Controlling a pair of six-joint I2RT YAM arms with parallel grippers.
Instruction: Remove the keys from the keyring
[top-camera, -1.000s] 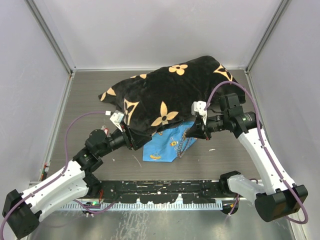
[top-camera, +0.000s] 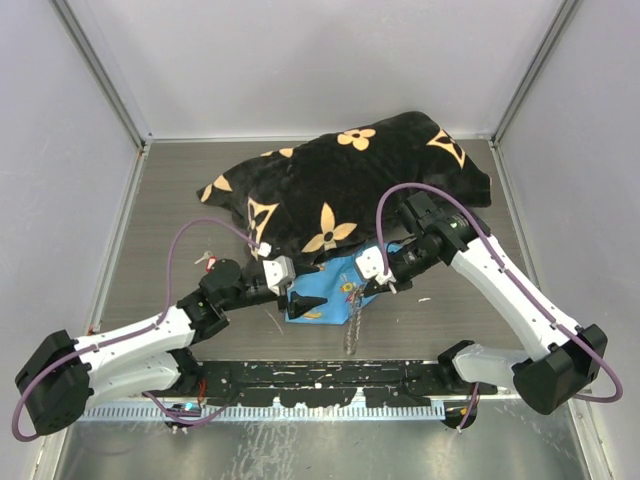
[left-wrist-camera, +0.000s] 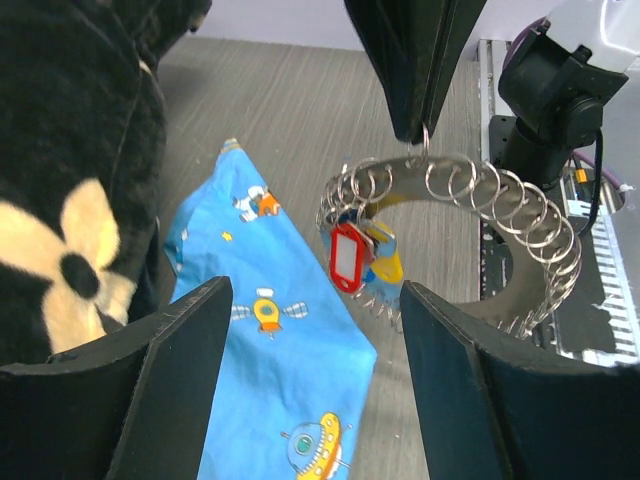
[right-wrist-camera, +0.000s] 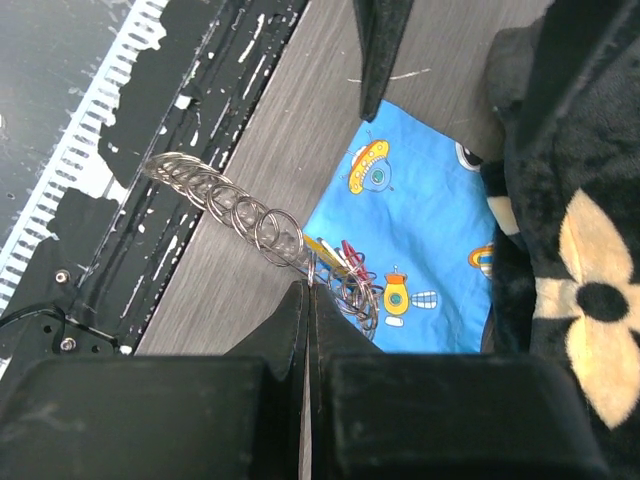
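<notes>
The coiled keyring hangs from my right gripper, whose tips are shut on one wire of it, over a blue cloth with cartoon spacecraft. In the left wrist view it forms a curved spring with a small cluster of red, yellow and blue pieces at one end; whether these are keys is unclear. My left gripper stands open to the left of the keyring, its fingers apart with nothing between them.
A black plush fabric with tan flowers covers the back middle. A small red-and-white object lies at the left. Bare grey floor shows at both sides, and a dark rail runs along the front.
Both grippers have moved toward each other and turned. The keyring in my right gripper has shifted left and forward, now hanging more upright in the top view.
</notes>
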